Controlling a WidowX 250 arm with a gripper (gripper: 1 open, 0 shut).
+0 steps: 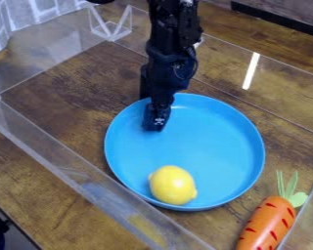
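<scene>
My black gripper (159, 98) comes down from the top centre, its dark fingers over the back rim of a blue plate (211, 146); it looks open, though the dark fingers are hard to tell apart. A yellow lemon (172, 185) lies on the front part of the plate. A toy carrot (264, 225) with green leaves lies to the right of the plate, near the bottom right corner.
The wooden surface (62, 93) is clear left of the plate and behind it on the right. A transparent wall (107, 181) runs along the lower left, with another at the upper left.
</scene>
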